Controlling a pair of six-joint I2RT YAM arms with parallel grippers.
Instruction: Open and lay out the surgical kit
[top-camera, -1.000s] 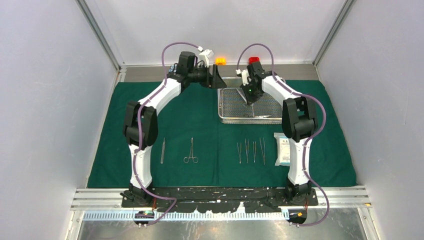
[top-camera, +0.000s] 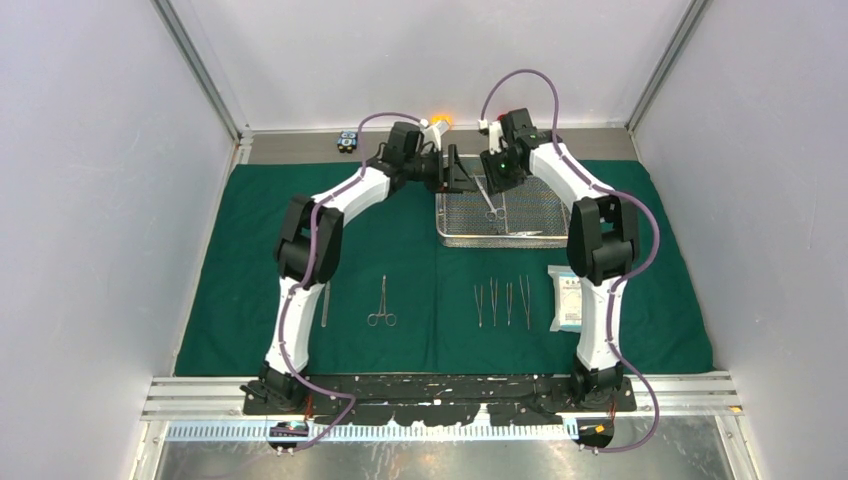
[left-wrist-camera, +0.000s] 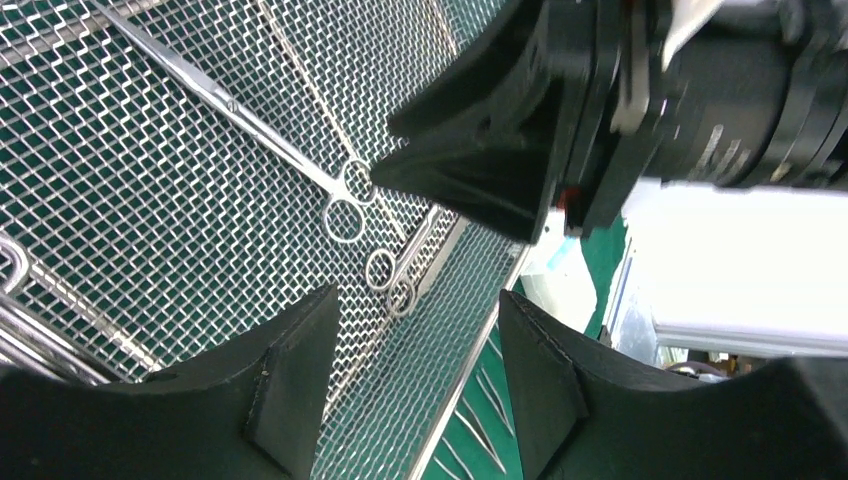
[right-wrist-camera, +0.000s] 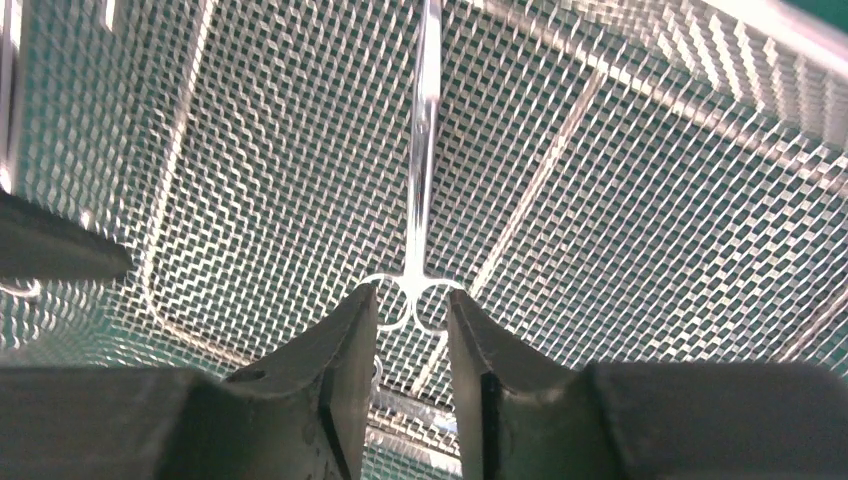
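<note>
Both grippers are over the mesh instrument tray (top-camera: 465, 225). Long scissors (left-wrist-camera: 280, 145) lie in it among other ringed instruments (left-wrist-camera: 400, 275). My left gripper is part open above the tray, nothing visible between its fingers. My right gripper is part open over the long scissors' ring handles (right-wrist-camera: 438, 285); whether it touches them I cannot tell. Laid on the green cloth are a slim instrument (top-camera: 326, 305), a ringed clamp (top-camera: 383, 305) and several tweezer-like instruments (top-camera: 495, 305).
A white packet (top-camera: 566, 300) lies at the right, beside the right arm. The cloth left of the tray is largely clear. Walls bound the area at back and sides; small objects (top-camera: 347, 141) stand on the back strip.
My left gripper has moved right and forward over the tray. My right gripper has shifted toward the back, uncovering more of the scissors' handles in the top view.
</note>
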